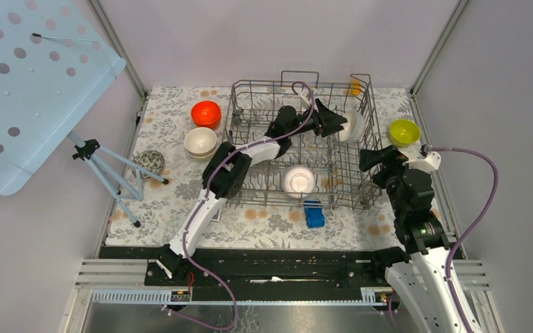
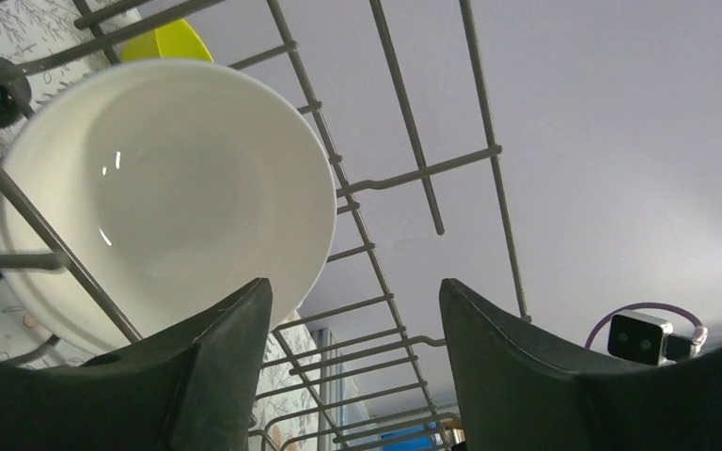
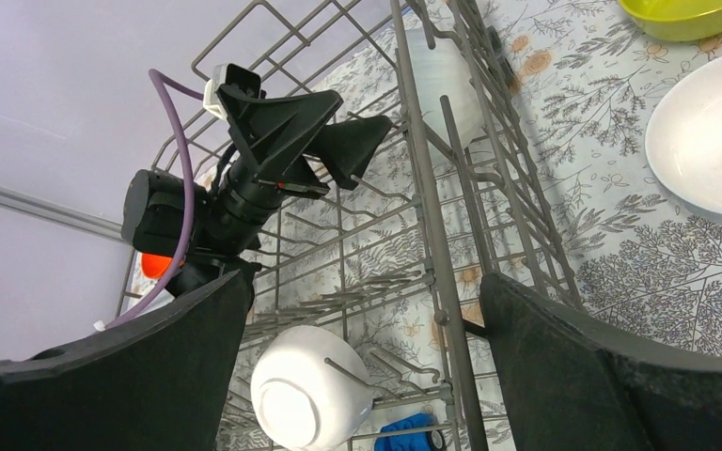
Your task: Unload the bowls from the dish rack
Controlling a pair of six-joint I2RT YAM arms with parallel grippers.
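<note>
A white bowl [image 1: 352, 127] stands tilted on its side against the right part of the wire dish rack [image 1: 330, 182]. My left gripper [image 1: 338, 127] is right beside it; in the left wrist view its fingers [image 2: 235, 338] are apart with nothing between them, and the bowl [image 2: 169, 197] lies beyond the left finger, behind rack wires. Another white bowl [image 1: 298, 180] rests bottom-up at the rack's front. Over the rack's right edge my right gripper [image 1: 366, 161] hangs open; in the right wrist view a rack wire runs through the gap between its fingers.
Outside the rack on the left sit an orange bowl [image 1: 206, 114] and stacked white bowls [image 1: 200, 141]. A green bowl [image 1: 404, 132] stands to the right, with a white bowl [image 3: 714, 136] near it. A tripod [image 1: 104, 166] occupies the left side. A blue object [image 1: 314, 214] lies in front.
</note>
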